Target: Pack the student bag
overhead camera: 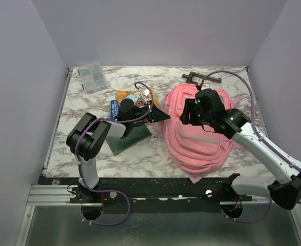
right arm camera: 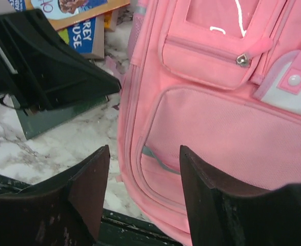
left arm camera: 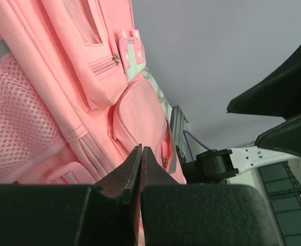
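Observation:
A pink backpack lies front side up on the right half of the table. Over its upper left part my right gripper stands open; in the right wrist view bag fabric shows beyond the parted fingers, with nothing gripped. My left gripper is beside the bag's left edge. In the left wrist view its fingers are shut, with nothing showing between them. Whether its tip touches the bag is unclear. The mesh side pocket also appears there. The bag's inside is hidden.
Left of the bag lie a dark green board, a blue-spined book and an orange book, partly under my left arm. A clear case sits at the back left. A dark bar lies behind the bag. The front left is bare.

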